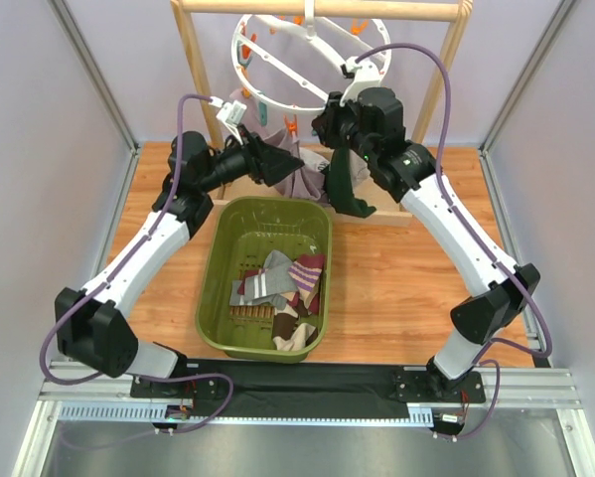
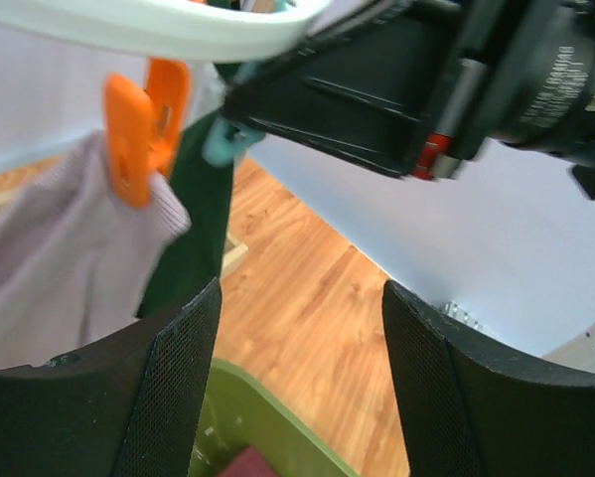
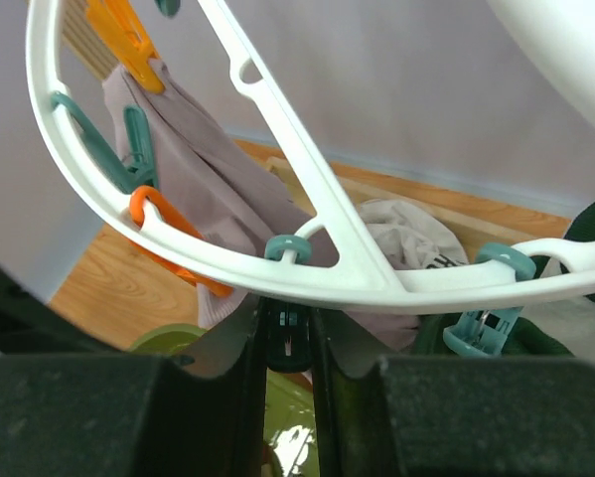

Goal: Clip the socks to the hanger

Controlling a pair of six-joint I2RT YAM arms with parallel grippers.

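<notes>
The white round hanger (image 1: 267, 97) hangs from a wooden frame, with coloured clips. Lilac socks (image 3: 193, 159) hang from orange clips, and a dark green sock (image 1: 345, 189) hangs below the ring at right. My right gripper is shut on a teal clip (image 3: 287, 248) on the ring's lower rim, its body mostly hidden between the fingers. My left gripper stands open just left of it, level with the socks' upper part, nothing between its fingers.
The olive bin (image 1: 218, 318) holds several loose socks (image 1: 272, 283). Wooden floor (image 1: 426, 308) is clear to its right; walls stand on both sides.
</notes>
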